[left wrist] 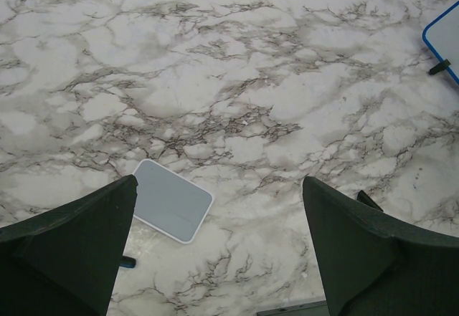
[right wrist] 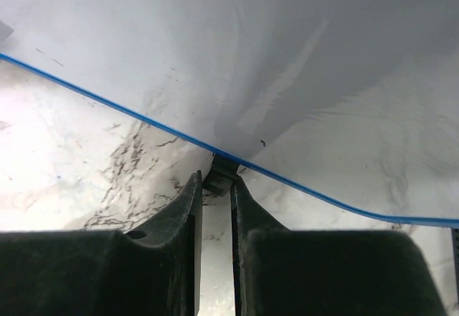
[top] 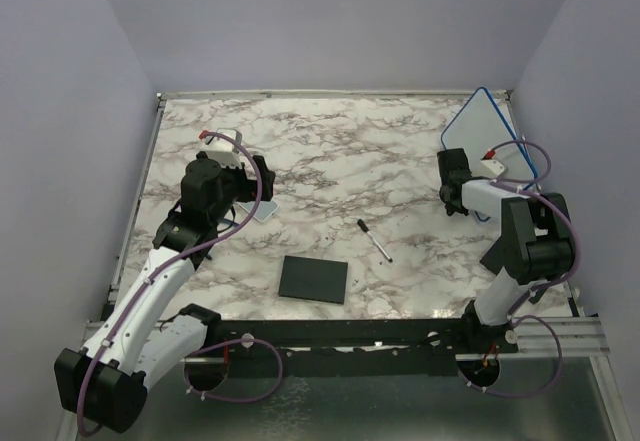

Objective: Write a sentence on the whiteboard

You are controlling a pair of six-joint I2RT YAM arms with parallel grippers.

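Observation:
A whiteboard with a blue rim (top: 478,133) is at the far right of the table, partly covered by the right arm. My right gripper is at its near edge, its fingers drawn close on a small black tab (right wrist: 224,167) that sticks out from the rim. Towards the middle of the table lies a white marker with a black cap (top: 375,240), apart from both grippers. At the left, my left gripper stands open above the table, nothing between its fingers.
A dark flat panel (top: 313,278) lies near the front edge. Below the left gripper are a small grey board with a white rim (left wrist: 172,201) and a small dark blue item (left wrist: 128,261). The back middle of the marble tabletop is clear.

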